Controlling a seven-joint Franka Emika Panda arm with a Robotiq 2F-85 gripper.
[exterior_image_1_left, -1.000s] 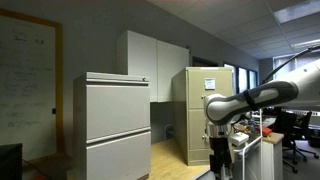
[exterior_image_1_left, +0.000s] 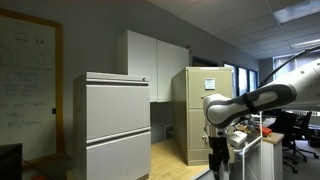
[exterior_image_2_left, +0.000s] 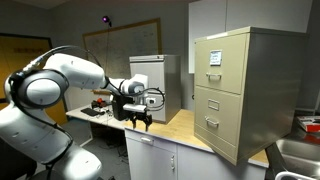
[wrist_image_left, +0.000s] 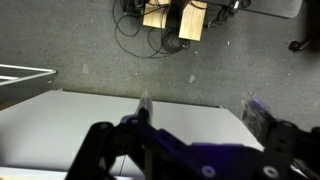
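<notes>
My gripper (exterior_image_2_left: 138, 121) points downward, open, in front of the wooden counter (exterior_image_2_left: 180, 126). Seen from the wrist, the gripper has its two fingers wide apart with nothing between them. Below it are grey floor (wrist_image_left: 200, 75) and a white surface (wrist_image_left: 70, 120). In exterior view 1 the gripper (exterior_image_1_left: 217, 168) hangs at the lower right, close to the bottom edge, in front of the tan filing cabinet (exterior_image_1_left: 196, 100).
A light grey filing cabinet (exterior_image_1_left: 115, 125) stands left of the counter. The tan cabinet (exterior_image_2_left: 222, 90) rises on the counter, with a sink (exterior_image_2_left: 300, 155) at the far right. Cables (wrist_image_left: 150, 35) lie on the floor. The counter's middle is clear.
</notes>
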